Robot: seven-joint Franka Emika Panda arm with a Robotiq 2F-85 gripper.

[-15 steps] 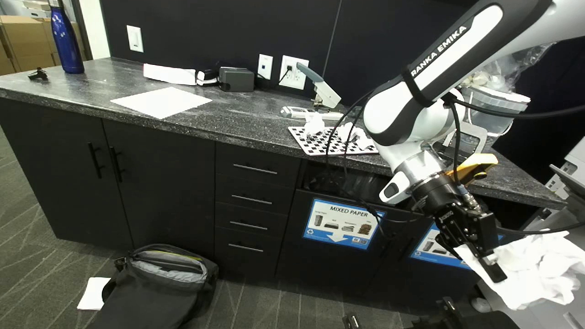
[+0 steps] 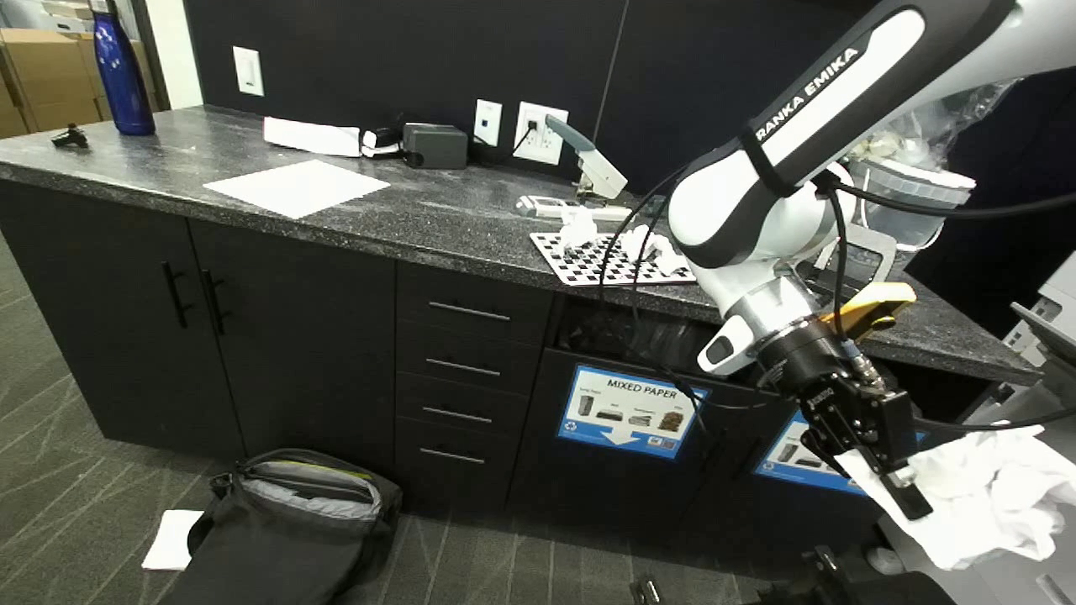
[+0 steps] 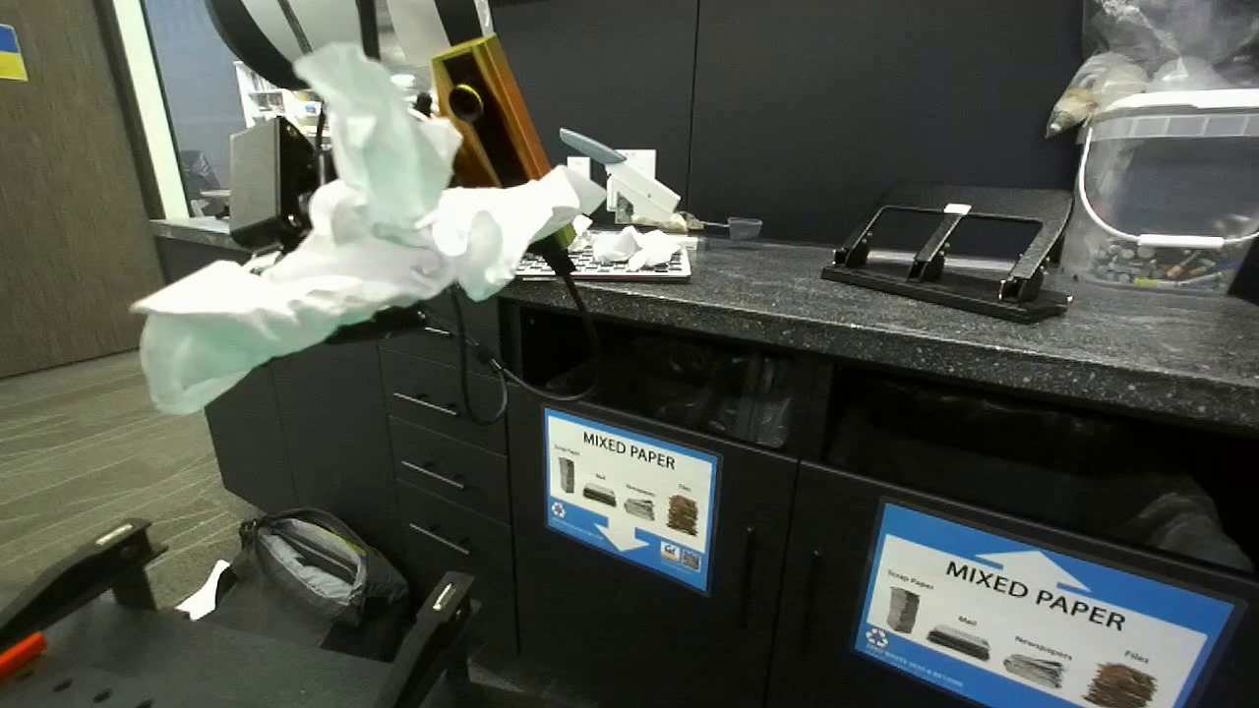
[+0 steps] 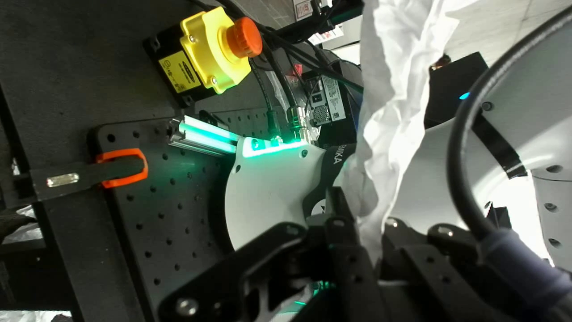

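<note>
A crumpled white sheet (image 2: 994, 494), paper or tissue by its look, is pinched in my shut gripper (image 2: 903, 494). The sheet hangs in the air in front of the cabinets, its folds spreading out beyond the fingers. Exterior view 2 shows the sheet (image 3: 378, 242) large at the left, hiding most of the gripper. From the wrist, the sheet (image 4: 389, 118) rises as a creased strip from between the fingers. More crumpled white pieces (image 2: 577, 230) lie on a black-and-white checkered board (image 2: 580, 270) on the counter.
The dark counter (image 2: 474, 217) carries a flat white sheet (image 2: 298, 187), a blue bottle (image 2: 121, 76) and a clear bucket (image 3: 1169, 195). Below it are cabinets with "MIXED PAPER" signs (image 3: 631, 496). An open black bag (image 2: 303, 524) sits on the floor. Cables loop near the arm.
</note>
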